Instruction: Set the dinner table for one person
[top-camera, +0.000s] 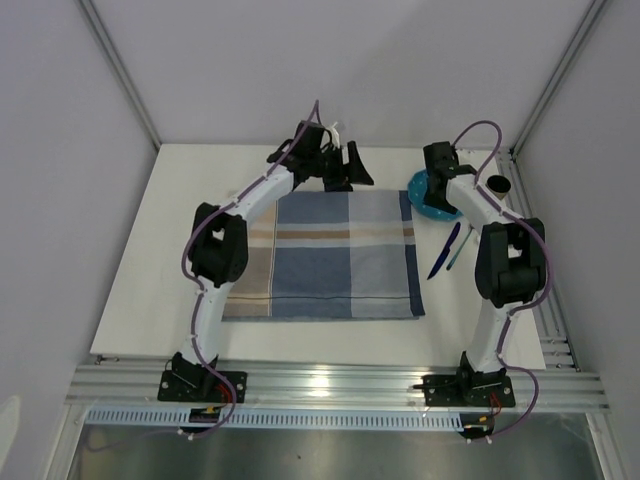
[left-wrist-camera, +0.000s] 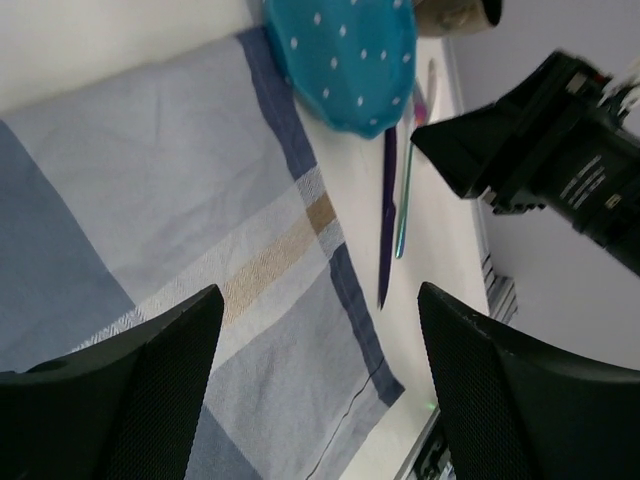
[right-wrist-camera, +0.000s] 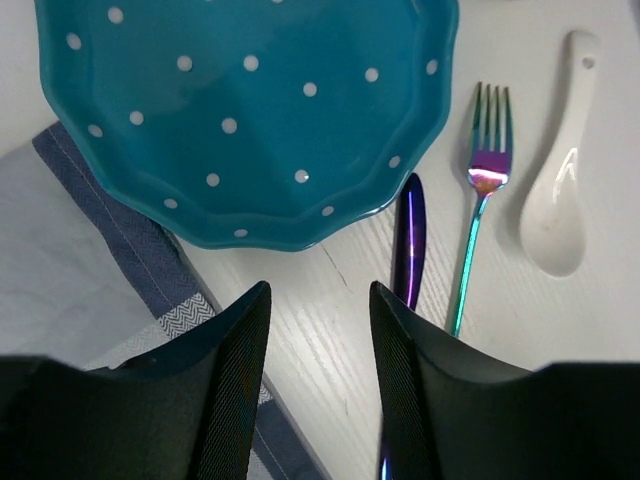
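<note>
A striped placemat (top-camera: 310, 260) covers the table's middle. My left gripper (top-camera: 347, 170) hangs over its back edge, fingers apart and empty. My right gripper is open over the right side, beside the teal dotted plate (right-wrist-camera: 245, 120). Below and right of the plate lie a dark purple knife (right-wrist-camera: 410, 240), an iridescent fork (right-wrist-camera: 488, 170) and a white ceramic spoon (right-wrist-camera: 555, 220). A mug (top-camera: 498, 186) stands at the back right, right of the plate.
The white table (top-camera: 160, 240) is clear on the left and along the front. The right arm shows at the upper right in the left wrist view.
</note>
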